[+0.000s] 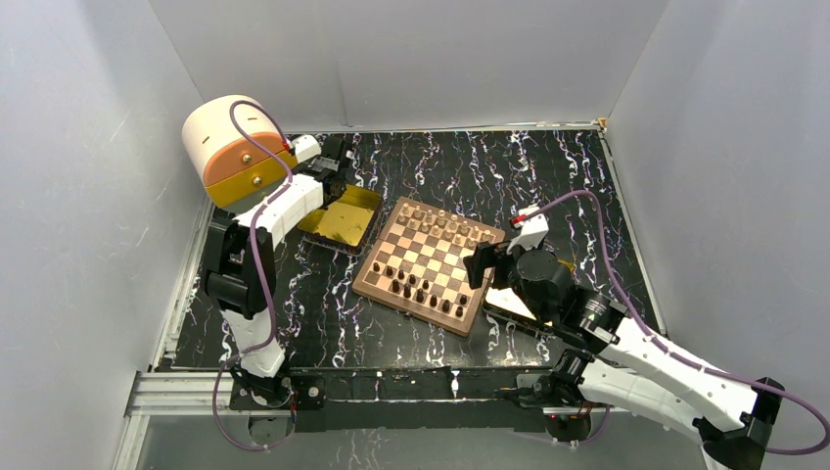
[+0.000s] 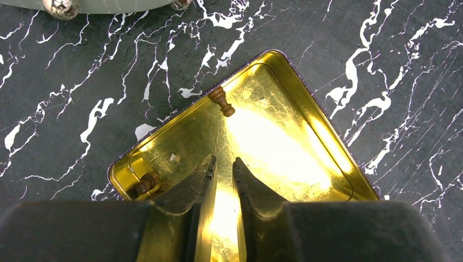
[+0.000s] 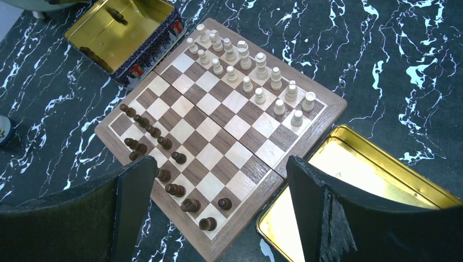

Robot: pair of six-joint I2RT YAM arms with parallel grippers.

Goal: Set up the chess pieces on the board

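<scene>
The wooden chessboard (image 3: 218, 131) lies mid-table, with white pieces (image 3: 261, 65) in two rows along its far side. Dark pieces (image 3: 190, 205) line the near side; their front row has a gap between one dark pawn (image 3: 178, 157) and another pawn (image 3: 224, 203). Brown pieces lie tipped over in the left gold tin (image 2: 327, 143): one piece (image 2: 223, 102) against a side wall, others (image 2: 147, 183) in a corner. Over this tin my left gripper is part open, its narrow gap empty. My right gripper hangs wide open above the board's near side, holding nothing.
A second gold tin (image 3: 349, 158) beside the board's right edge looks empty where it shows. At the back left stands a rounded cabinet with a yellow drawer (image 1: 235, 189). Bare marble table (image 1: 577, 162) extends at the back right.
</scene>
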